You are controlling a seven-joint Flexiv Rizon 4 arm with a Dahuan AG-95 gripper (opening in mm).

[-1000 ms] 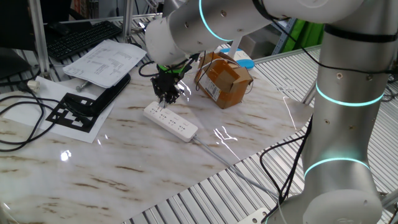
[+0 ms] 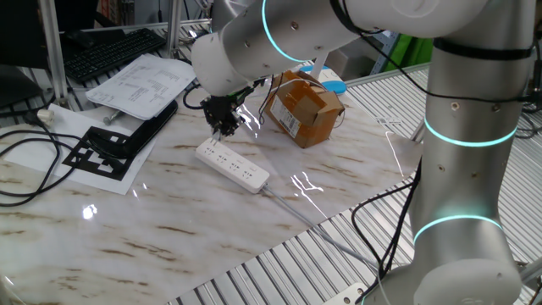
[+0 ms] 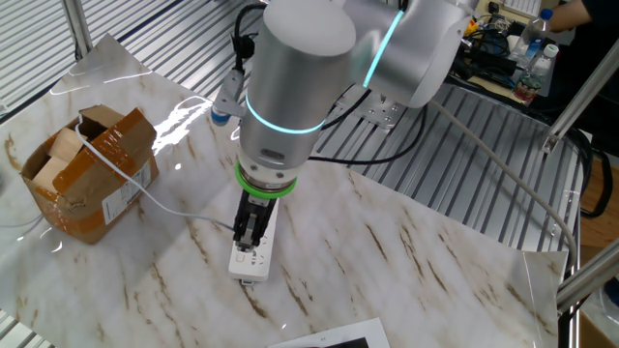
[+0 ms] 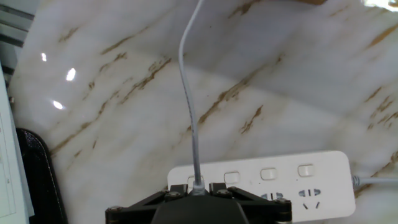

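A white power strip (image 2: 232,166) lies on the marbled table, with its row of switches and sockets facing up. My gripper (image 3: 246,245) points down over the strip's end away from its own cord. In the wrist view a pale cable (image 4: 188,93) runs down to a plug (image 4: 198,188) between the black fingers, which are shut on it. Most of the plug body is hidden by the gripper. A small pale piece shows under the fingertips in exterior view 1, right at the strip; whether the prongs are inside a socket cannot be told.
An open cardboard box (image 2: 305,114) stands close beside the gripper, the cable passing over it in exterior view 2. Papers (image 2: 140,85), a black tray-like object (image 2: 152,131) and a printed marker sheet (image 2: 102,157) lie left. The table's front is clear.
The arm has tilted and shifted slightly left in exterior view 1, and the green ring at the wrist is now hidden. The fingertips moved slightly left over the strip, which has stayed in place.
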